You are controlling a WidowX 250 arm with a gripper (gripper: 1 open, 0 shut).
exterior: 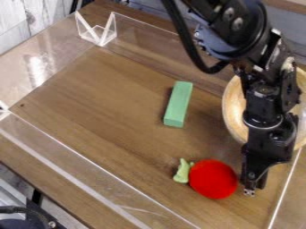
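My gripper [253, 174] hangs low at the right of the camera view, just right of a red round object [214, 180] with a light green stem [184, 171], close to it or touching it. The fingers look dark and close together; whether anything is between them is hard to see. A tan bowl [232, 106] sits behind the gripper, partly hidden by the arm.
A green block [178, 104] lies on the wooden table [96, 98] left of the bowl. A clear plastic piece [98, 29] stands at the back left. The left and middle of the table are clear except for the green block and the clear plastic piece.
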